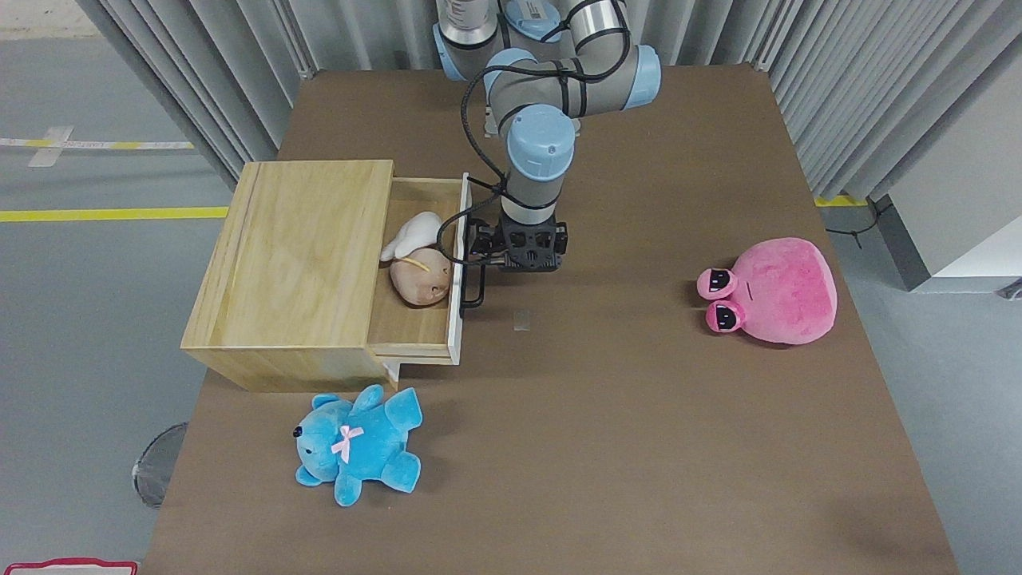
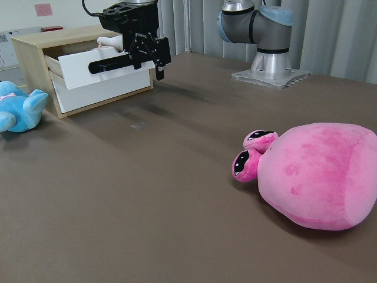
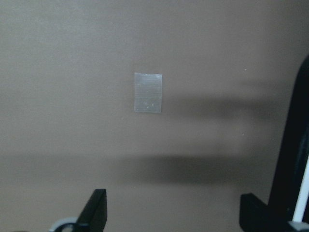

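The wooden drawer box (image 1: 283,254) has its white-fronted drawer (image 2: 82,68) pulled open, holding a round tan plush toy (image 1: 421,278) and a white soft piece (image 1: 412,233). My gripper (image 2: 150,62) is up against the drawer front at its black handle. In the wrist view the two fingers (image 3: 94,210) sit at the bottom edge with a dark bar, probably the handle, at the right; they are open.
A blue bear (image 1: 359,446) lies in front of the box, a pink plush (image 1: 781,292) at the right of the table (image 1: 671,450). The middle and front right of the table are clear.
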